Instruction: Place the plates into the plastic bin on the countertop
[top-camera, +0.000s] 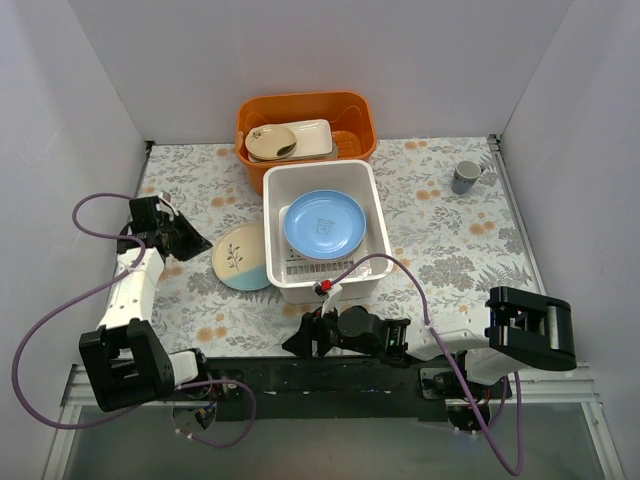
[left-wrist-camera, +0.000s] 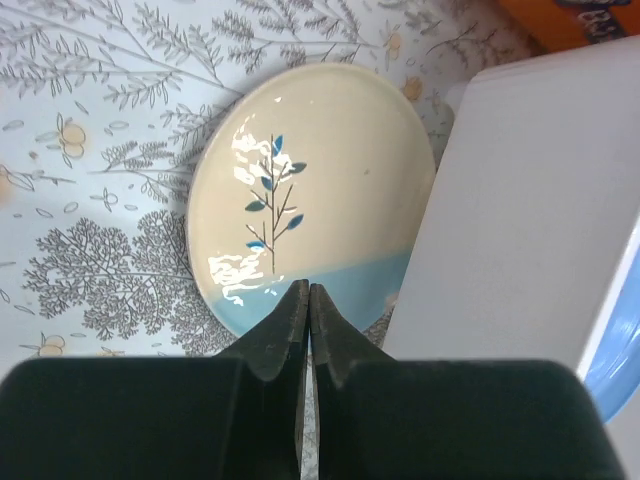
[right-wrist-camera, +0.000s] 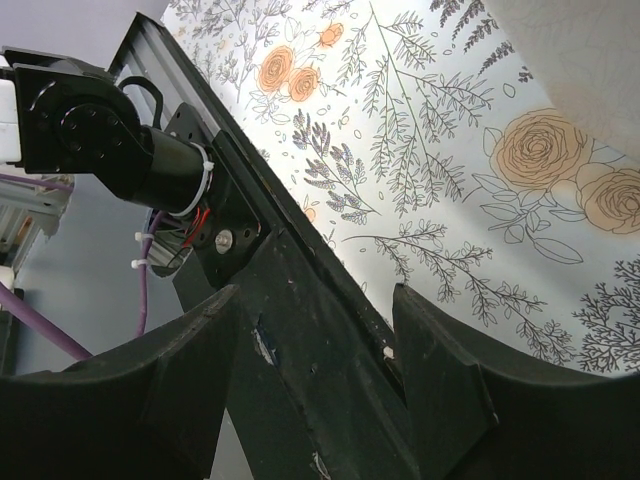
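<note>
A cream plate (top-camera: 238, 250) with a plant sprig and a blue lower band lies flat on the patterned countertop, close to the left wall of the white plastic bin (top-camera: 281, 284). Inside that bin rests a blue plate (top-camera: 325, 226). My left gripper (top-camera: 210, 243) is at the cream plate's left edge. In the left wrist view its fingertips (left-wrist-camera: 296, 315) meet over the plate's blue rim, with nothing visible between them; contact with the plate is unclear. Near the front edge, my right gripper has its fingers apart and holds nothing.
Behind the white bin, an orange bin (top-camera: 358, 127) holds a cream dish (top-camera: 268, 138) and a white tray (top-camera: 316, 138). A grey mug (top-camera: 464, 178) stands at the back right. Countertop is free right of the white bin. Purple cables hang from both arms.
</note>
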